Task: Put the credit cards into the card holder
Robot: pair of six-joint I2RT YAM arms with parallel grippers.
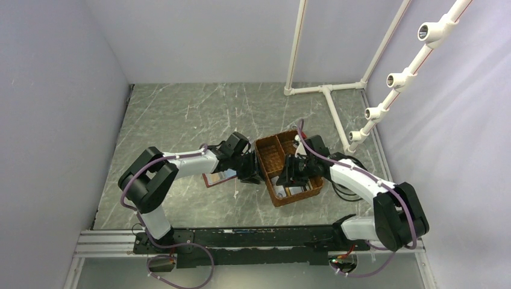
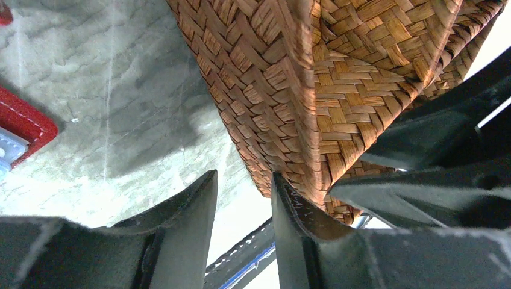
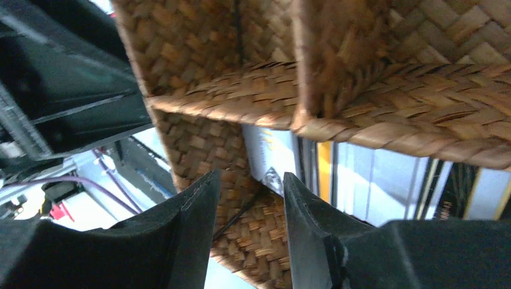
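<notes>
White, dark and yellow-edged cards (image 3: 355, 180) stand in the front compartment of the woven basket (image 1: 272, 158). One white card (image 3: 271, 153) leans at the end of the row, against the basket wall. Above these cards is my right gripper, its fingers apart and nothing visible between them. My left gripper is at the outside of the basket's left wall; its fingertips show a narrow gap, and no card is seen in it. A flat, red-edged item with a pale and blue face (image 1: 220, 178), possibly the card holder, lies on the table, partly hidden by the left arm.
Divider walls (image 3: 301, 72) split the basket into compartments; the back ones look empty. Both grippers are close together, across the basket's left wall. Black cables (image 1: 349, 186) lie to the right. The rear left tabletop (image 1: 175, 114) is clear.
</notes>
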